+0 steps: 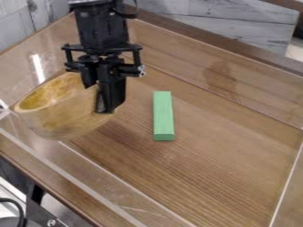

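Note:
My gripper (104, 96) hangs from the top at the left of the camera view, shut on the rim of a large yellowish wooden bowl, which it holds tilted above the wooden table. The fingertips are dark and hard to make out against the bowl. A green rectangular block (164, 115) lies on the table to the right of the bowl, apart from it.
The wooden table (222, 155) is bare across the right and front. A light marble-patterned wall (225, 22) runs along the back. A dark cable (10, 213) shows past the table's edge at the lower left.

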